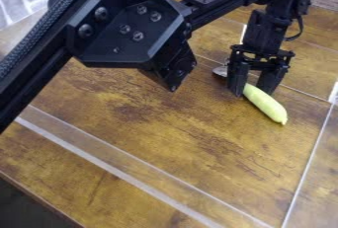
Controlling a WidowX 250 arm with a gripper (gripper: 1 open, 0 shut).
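Observation:
A pale yellow-green elongated object (268,107) lies diagonally on the wooden table right of centre. My black gripper (254,77) is low over its upper-left end, fingers down around that area. A grey metallic item (222,72) shows just left of the fingers, mostly hidden by them. Whether the fingers are closed on either thing cannot be told from this view.
The wooden table (132,153) is clear to the left and front, with pale tape lines across it. My arm spans the upper left. The table's front edge and a dark area beyond are at bottom left.

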